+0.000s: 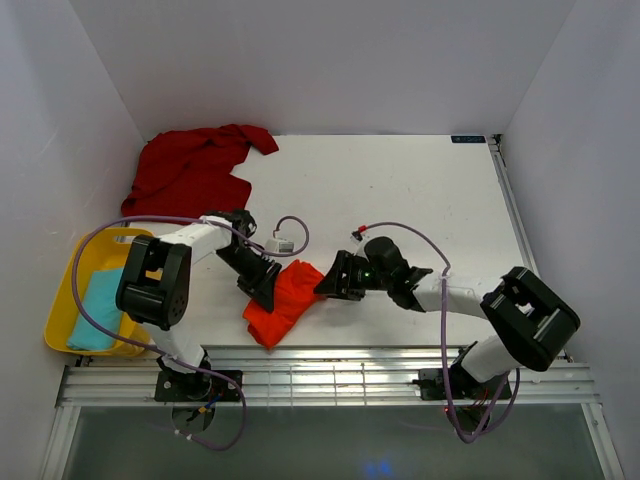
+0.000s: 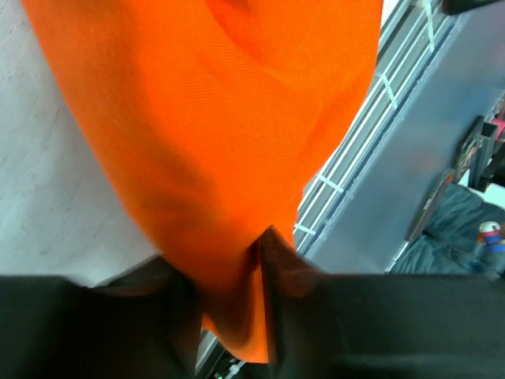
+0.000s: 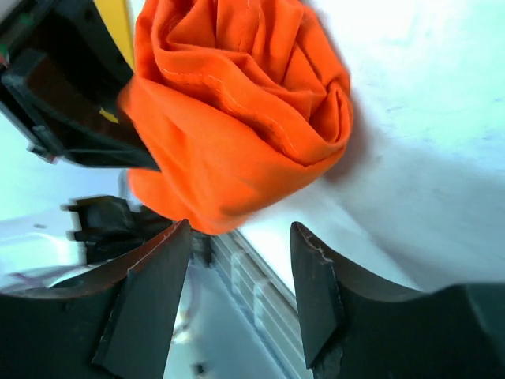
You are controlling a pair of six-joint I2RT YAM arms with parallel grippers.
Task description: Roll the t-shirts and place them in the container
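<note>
The orange t-shirt (image 1: 283,303), bunched into an elongated bundle, is near the table's front edge in the top view. My left gripper (image 1: 265,300) is at its left side. In the left wrist view the orange cloth (image 2: 229,142) narrows and passes between the left fingers, gathered against both. My right gripper (image 1: 325,288) is by the bundle's right end. In the right wrist view its fingers (image 3: 146,304) stand apart with no cloth between them, and the bundle's folded end (image 3: 245,118) lies just beyond the tips.
A dark red cloth (image 1: 185,172) lies at the table's back left. The yellow bin (image 1: 60,325) at far left holds a light blue item (image 1: 98,310). A metal rail (image 1: 320,380) runs along the front edge. The table's middle and right back are bare.
</note>
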